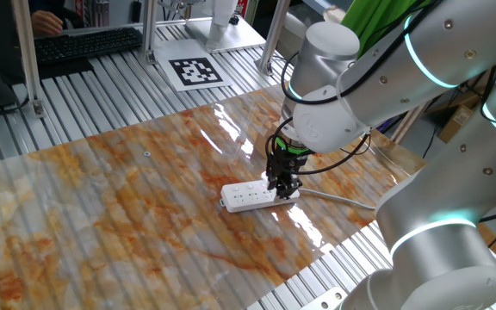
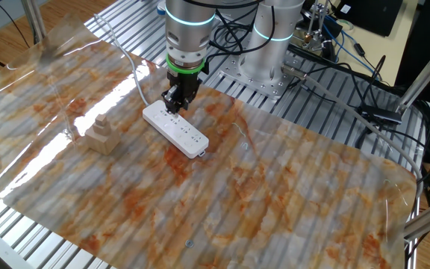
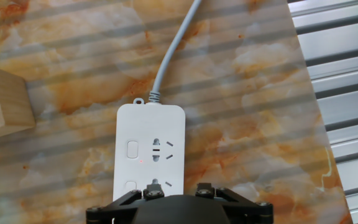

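A white power strip (image 1: pixel 250 196) lies on the marble-patterned sheet, its grey cable (image 1: pixel 338 199) leaving the end near the robot base. My gripper (image 1: pixel 281 191) points down at the cable-end half of the strip, very close to its top; contact cannot be made out. In the wrist view, the strip (image 3: pixel 150 134) shows sockets and switches, and its lower part runs out of sight beneath the gripper. The two fingertips (image 3: pixel 154 190) stand apart, one over the strip and the other past its right edge. Nothing shows between them, so my gripper appears open.
A wooden block (image 2: pixel 102 137) with a smaller piece on top stands beside the strip. The marble sheet (image 2: pixel 275 202) is largely bare. Beyond its edge lies the ribbed metal table (image 3: pixel 347 112). A printed marker (image 1: pixel 195 71) lies at the back.
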